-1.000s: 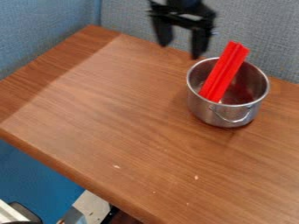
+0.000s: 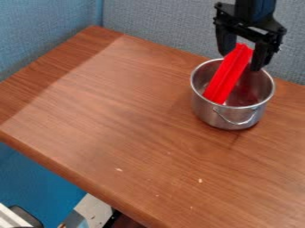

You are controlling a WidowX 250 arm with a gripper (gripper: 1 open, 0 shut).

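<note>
A red stick-like block [image 2: 223,77] stands tilted inside a metal pot [image 2: 226,114] with a wire handle, on the right side of the wooden table. My black gripper [image 2: 243,55] is directly over the pot with its fingers open, one on each side of the top of the red block. Whether they touch it cannot be told.
The wooden table [image 2: 107,116] is clear to the left and front of the pot. Grey-blue padded walls border the back and left. A blue surface lies beyond the table's lower-left edge.
My gripper has moved right and down from above the table's back middle to around the top of the red block. The pot and block look unmoved.
</note>
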